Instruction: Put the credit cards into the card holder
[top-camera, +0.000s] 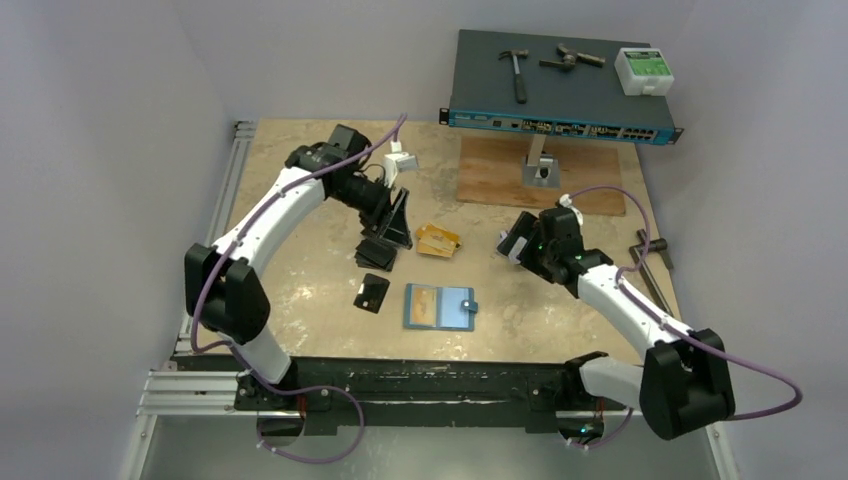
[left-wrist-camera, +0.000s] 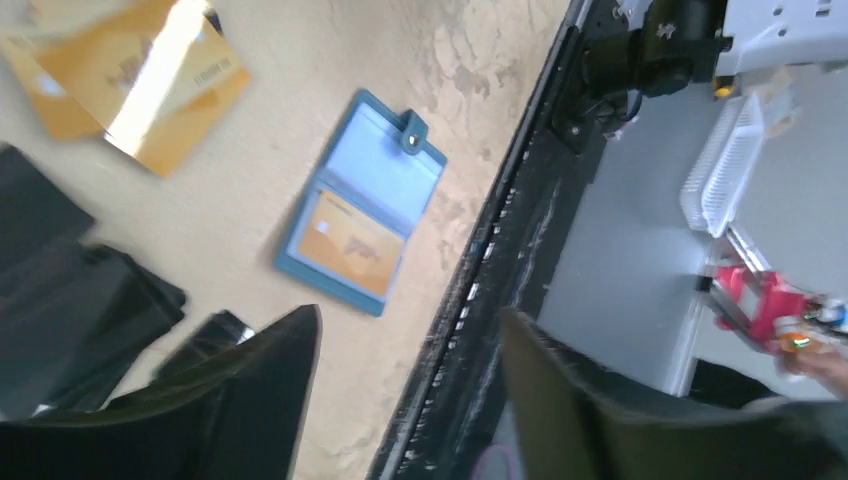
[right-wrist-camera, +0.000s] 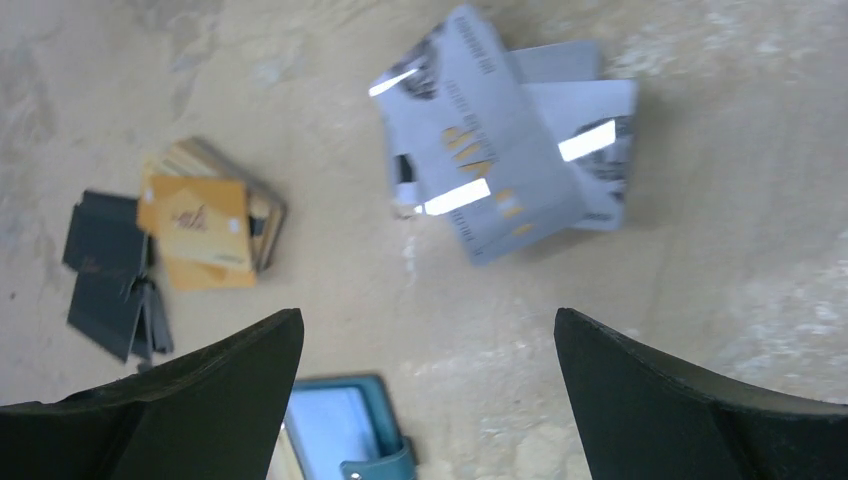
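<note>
The blue card holder (top-camera: 440, 328) lies unfolded on the table, a gold card (left-wrist-camera: 350, 245) in its left half and the right half (left-wrist-camera: 380, 170) bare. Behind the holder is a pile of gold cards (top-camera: 437, 240). Black cards (top-camera: 376, 254) are stacked to the left, with a black card (top-camera: 371, 293) apart in front of them. Silver-grey cards (right-wrist-camera: 490, 150) overlap in a loose pile on the right. My left gripper hangs behind and left of the holder, its fingers apart and empty. Open and empty, my right gripper is above the silver-grey pile's area.
A raised rack unit (top-camera: 560, 85) on a wooden board (top-camera: 490, 175) stands at the back right, with hammers and a white box (top-camera: 644, 72) on top. Another hammer (top-camera: 652, 265) rests by the right edge. The table in front of the silver-grey cards is clear.
</note>
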